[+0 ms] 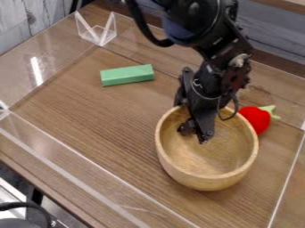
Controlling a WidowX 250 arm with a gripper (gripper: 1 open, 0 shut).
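A round tan bowl [209,165] sits at the lower right of the wooden table. My black gripper [194,123] reaches down to the bowl's far-left rim, its fingertips at and just inside that rim. It looks closed on the rim, though the fingertips are dark and partly hidden by the wrist.
A green block [127,75] lies at the upper left, with a clear plastic V-shaped stand [96,28] behind it. A red pepper-like object [255,119] with a green top lies right of the bowl. The left and front-left tabletop [84,142] is clear.
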